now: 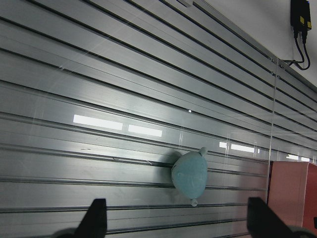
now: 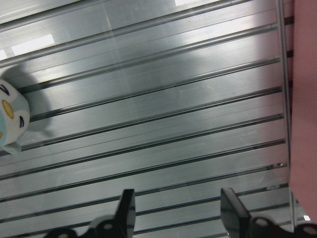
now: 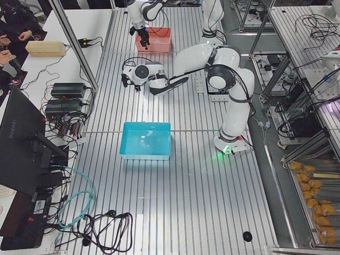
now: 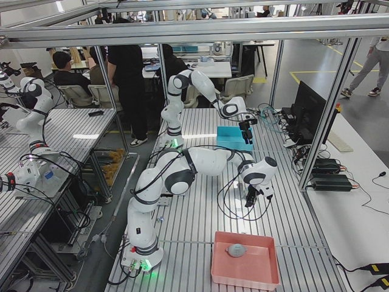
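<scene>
A light blue plush toy (image 1: 189,176) lies on the slatted metal table in the left wrist view, below and between the open fingers of my left gripper. In the right wrist view the same plush toy (image 2: 12,114), with a printed face, lies at the left edge, away from my open right gripper. Neither gripper holds anything between its fingers. A pink bin (image 4: 245,274) holds a small grey-blue object (image 4: 236,249) in the camera right view. The arms hide the plush toy in the camera views.
An empty blue bin (image 3: 145,154) stands on the middle of the table. Cables (image 3: 109,239) lie at the near left in the camera left view. Metal frame posts (image 4: 322,140) and a monitor (image 4: 307,112) line the side. The table's near middle is clear.
</scene>
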